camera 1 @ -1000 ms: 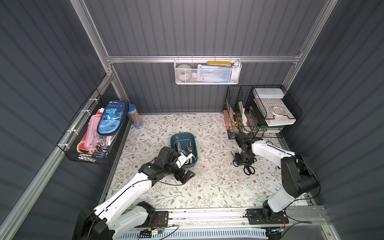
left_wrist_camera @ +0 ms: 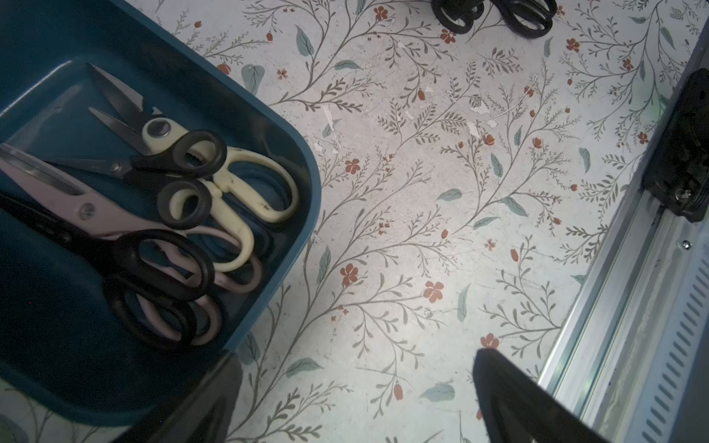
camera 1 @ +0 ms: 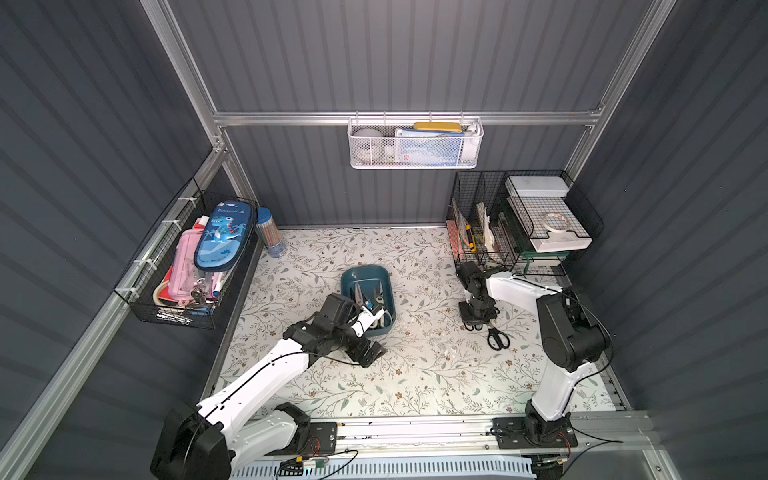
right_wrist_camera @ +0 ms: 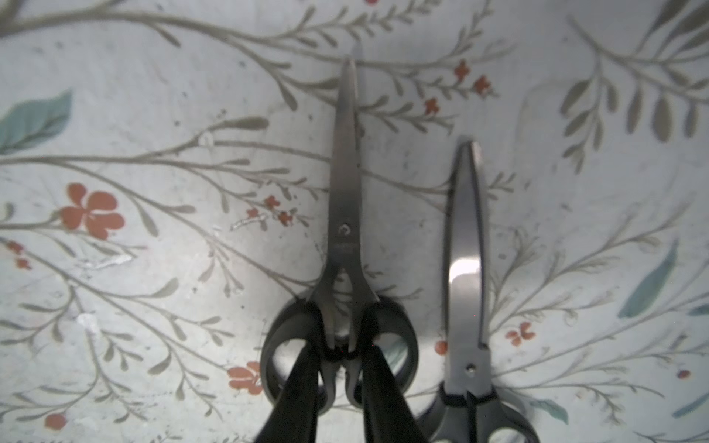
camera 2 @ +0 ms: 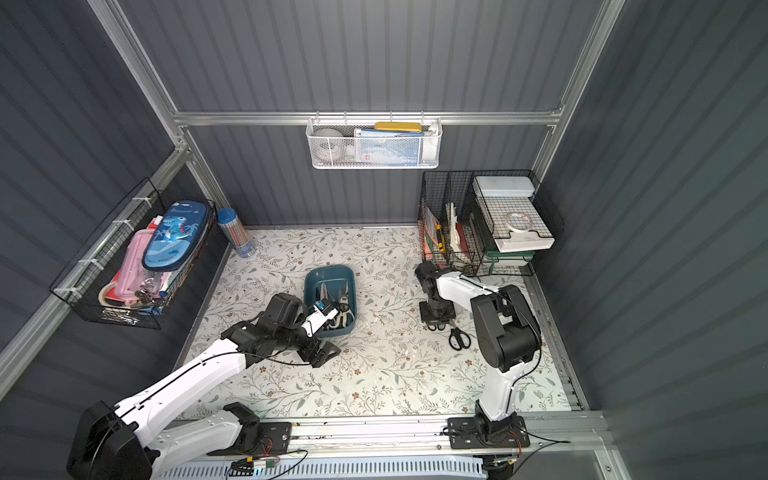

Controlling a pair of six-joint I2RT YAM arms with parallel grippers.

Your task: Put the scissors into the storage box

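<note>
Two dark-handled scissors lie side by side on the table: one (right_wrist_camera: 344,192) centred in the right wrist view, one (right_wrist_camera: 466,206) right of it. My right gripper is at the centred pair's handles, fingers slightly apart; whether they grip it is unclear. The teal storage box (camera 1: 346,280) holds several scissors with white, pink and black handles (left_wrist_camera: 162,258). My left gripper stands open beside the box, nothing between its fingers.
A wire rack (camera 1: 552,220) with papers and boxes is behind the right arm. A wire basket (camera 1: 152,304) is at left, a blue-lidded cylinder (camera 1: 272,236) at back left, a white basket (camera 1: 416,156) on the back wall. The table's middle is clear.
My right gripper and arm have moved leftward over the scissors, the wrist slightly toward the back. The left arm has barely moved.
</note>
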